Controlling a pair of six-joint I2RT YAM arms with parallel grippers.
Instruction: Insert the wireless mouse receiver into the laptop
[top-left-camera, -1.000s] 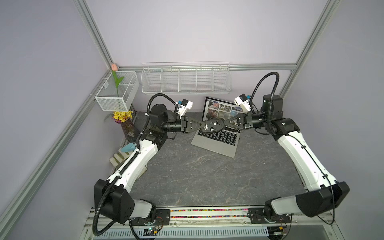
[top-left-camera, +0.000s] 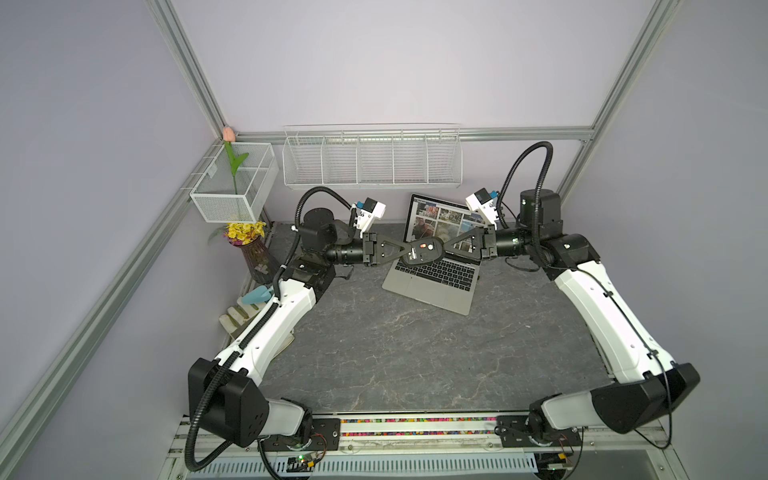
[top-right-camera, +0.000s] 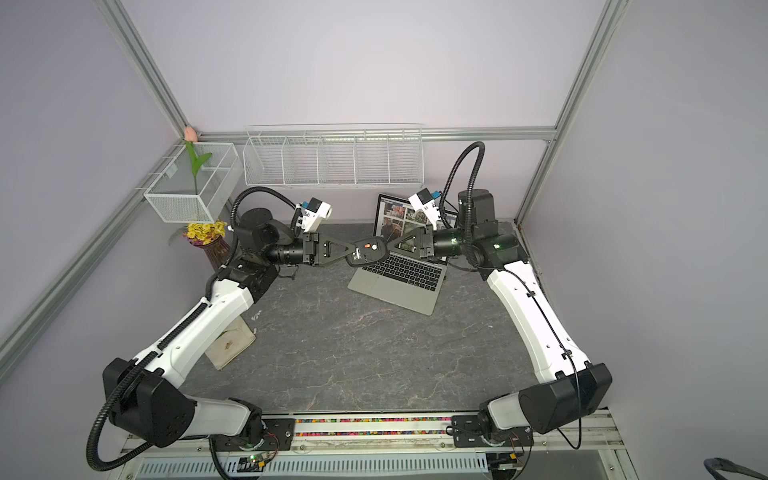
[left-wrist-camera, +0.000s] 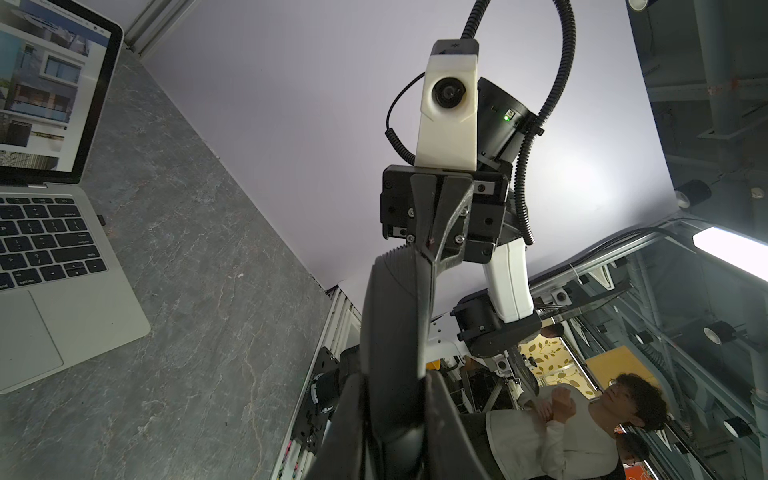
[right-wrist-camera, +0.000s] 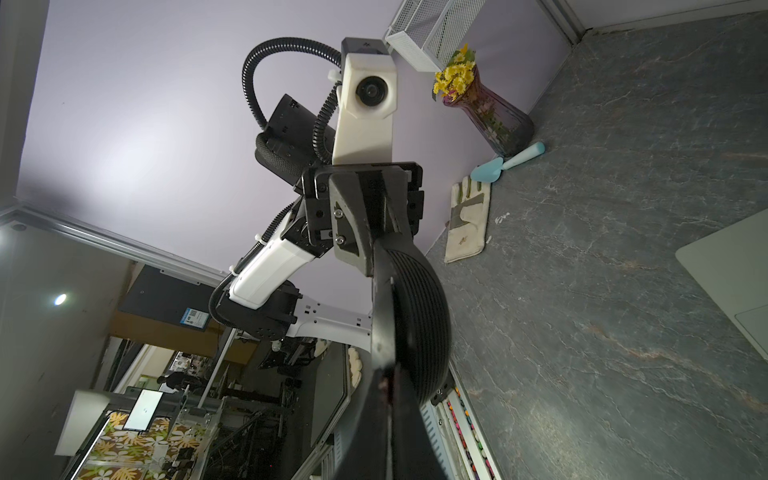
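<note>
A dark mouse (top-left-camera: 423, 251) is held in the air over the laptop, its underside facing the top cameras. My left gripper (top-left-camera: 405, 249) is shut on its left end. From the right, my right gripper (top-left-camera: 445, 246) reaches the mouse's other end; its fingers are shut, with nothing seen between them. In the right wrist view the mouse (right-wrist-camera: 424, 308) is just beyond the fingertips; contact cannot be told. Reddish and white spots show on its underside. The open laptop (top-left-camera: 436, 292) lies below. A small dark piece, likely the receiver (left-wrist-camera: 101, 220), sticks out of the laptop's right side.
At the left are a flower vase (right-wrist-camera: 496, 116), a light-blue trowel (right-wrist-camera: 508, 162) and a glove (right-wrist-camera: 468, 220). White wire baskets (top-left-camera: 373, 158) hang at the back wall. The front of the table (top-left-camera: 408, 352) is clear.
My right gripper has shifted slightly left toward the mouse. Reddish spots now show on the mouse's underside where only pale ones showed before. The left arm looks still.
</note>
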